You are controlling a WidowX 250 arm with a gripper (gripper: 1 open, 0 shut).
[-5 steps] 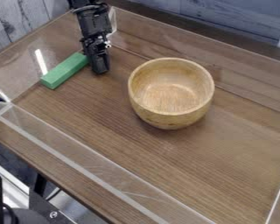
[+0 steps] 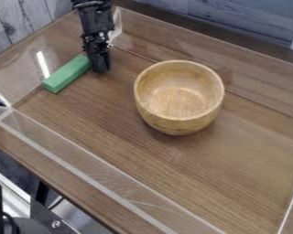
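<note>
The black gripper [image 2: 95,50] hangs over the upper left of the wooden table, its tip low beside the upper right end of a green block [image 2: 66,74]. The block lies at a slant on the tabletop. The gripper looks shut, though its small dark fingertips are hard to make out, and I cannot tell whether they touch the block. A large tan bowl [image 2: 179,97] stands to the right of both.
The table [image 2: 174,183] is bare in front and at the right. A pale wall [image 2: 241,18] borders the back. Dark cables and parts show at the lower left edge, beside the table's rim.
</note>
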